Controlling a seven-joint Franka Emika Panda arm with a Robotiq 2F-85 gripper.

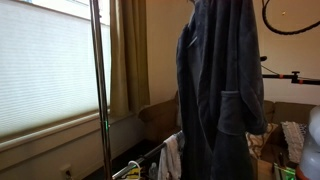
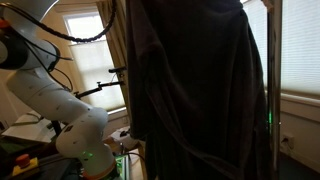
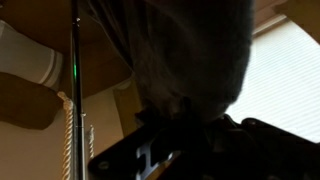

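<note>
A dark blue-grey robe hangs down the middle of exterior view 1, its upper end beyond the top edge. From exterior view 2 the same robe looks almost black and fills the centre. In the wrist view, the dark fabric runs right up to my gripper, which is shut on it. Deep shadow hides the exact grip on the cloth. Neither exterior view shows the fingers.
A vertical metal pole stands left of the robe, near the window blind. Lower down, white cloth hangs on a rack. A sofa sits behind. My white arm is left of the robe in exterior view 2.
</note>
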